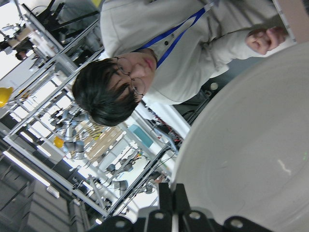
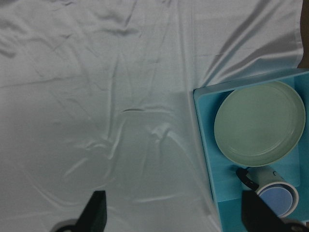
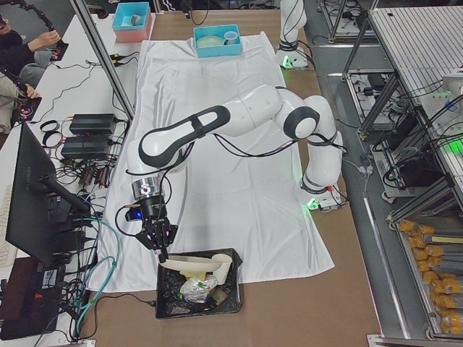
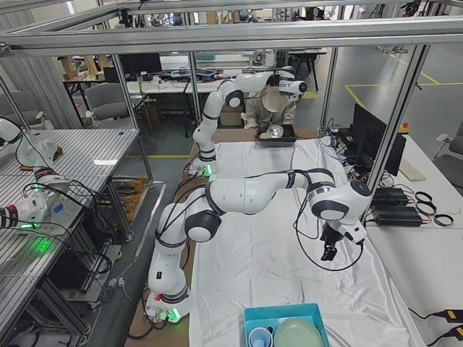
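Observation:
My left gripper [image 3: 162, 242] is shut on a cream plate [image 3: 188, 263], held tilted over a black crate [image 3: 163, 307]; the plate [image 1: 251, 140] fills the lower right of the left wrist view. The crate holds a foil-covered item [image 3: 195, 289], a white cup [image 3: 223, 267] and something yellow, partly hidden. My right gripper [image 4: 329, 246] is open with nothing between its fingers, above the cloth beside a blue bin [image 2: 205, 140] that holds a pale green plate [image 2: 258, 121] and a mug [image 2: 263, 176] with a blue inside.
A white cloth [image 3: 231, 202] covers the table between the crate and the blue bin, largely clear. A monitor [image 3: 29, 202] and cables line one side. A person [image 1: 169, 58] is close beyond the crate.

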